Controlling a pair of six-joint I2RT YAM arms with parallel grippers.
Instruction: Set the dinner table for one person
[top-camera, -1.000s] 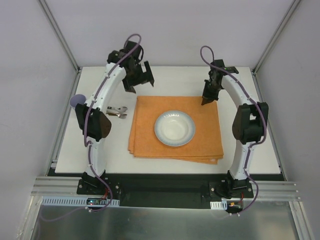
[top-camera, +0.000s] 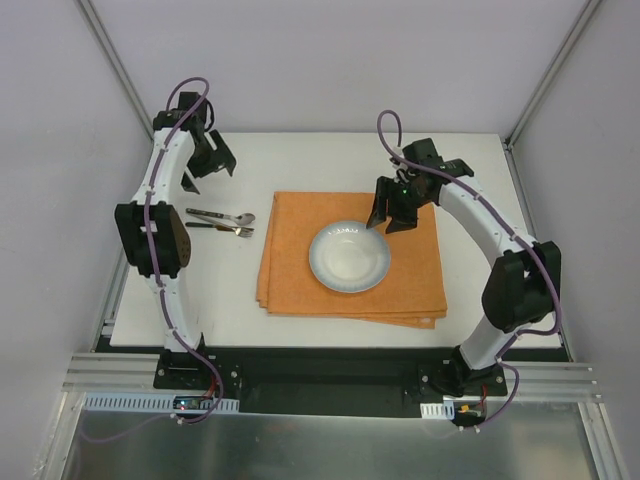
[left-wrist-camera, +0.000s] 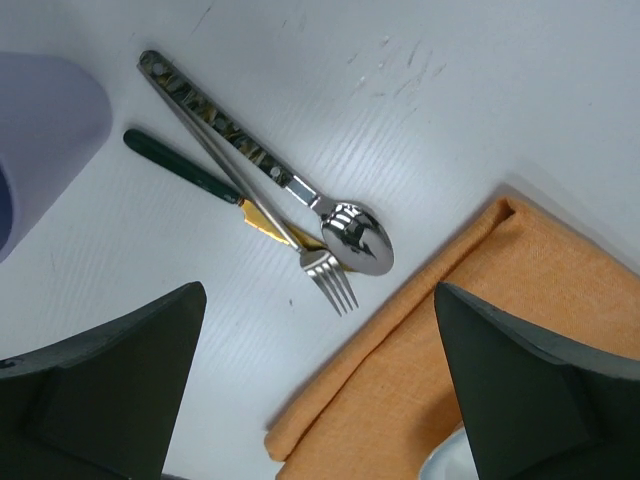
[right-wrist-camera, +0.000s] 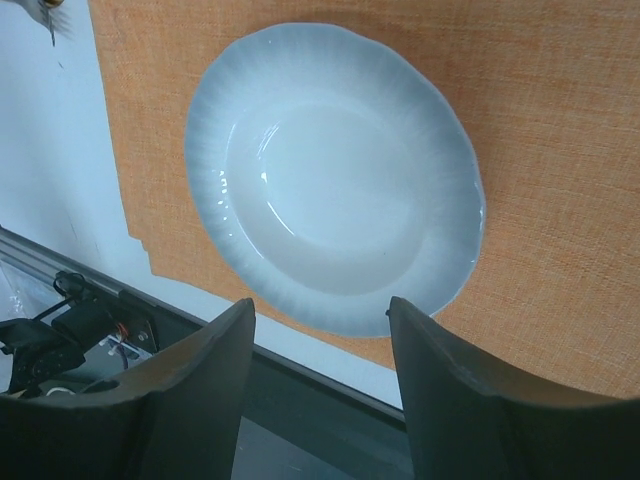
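On the orange placemat (top-camera: 410, 280) lies a round plate (top-camera: 349, 257) with a scalloped rim. My right gripper (top-camera: 385, 226) is at its far right rim, fingers apart; nothing is held, and whether they touch the plate is unclear. In the right wrist view the plate (right-wrist-camera: 330, 180) reaches down between the fingertips. The left gripper (top-camera: 211, 175) hovers open and empty above the table, just behind the cutlery. In the left wrist view a spoon (left-wrist-camera: 357, 238), a fork (left-wrist-camera: 325, 272) and a green-handled knife (left-wrist-camera: 180, 165) overlap in a pile.
A purple cup (left-wrist-camera: 45, 140) stands beside the cutlery handles; the left arm hides it in the top view. Bare white table (top-camera: 300, 165) stretches behind the placemat, and the front-left area is clear too.
The left arm has swung left, over the cup and behind the cutlery. My right gripper has opened and come left and nearer, from the placemat's far right corner to the plate's rim.
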